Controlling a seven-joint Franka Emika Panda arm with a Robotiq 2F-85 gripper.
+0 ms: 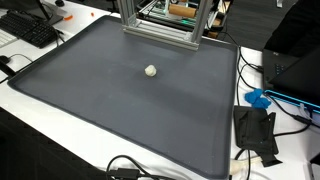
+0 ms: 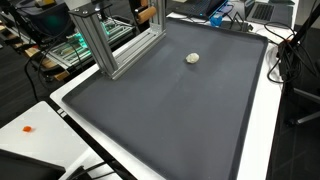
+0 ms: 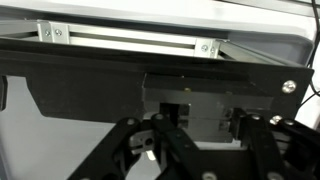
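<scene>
A small round cream-coloured object (image 1: 151,71) lies alone on the grey mat, a little back of its middle in exterior view 1. In exterior view 2 the same pale object (image 2: 192,58) shows toward the mat's far side. My gripper appears only in the wrist view, dark and poorly lit, in front of a black bar (image 3: 60,85). A dark block sits around its fingers, so their spacing and anything between them are hard to make out. The pale object is not recognisable in the wrist view.
The grey mat (image 1: 100,100) is otherwise bare. A metal frame (image 1: 165,38) stands at its back edge, with a wooden cylinder (image 1: 182,10) behind. A keyboard (image 1: 28,30), a blue item (image 1: 257,98) and black cables lie outside the mat.
</scene>
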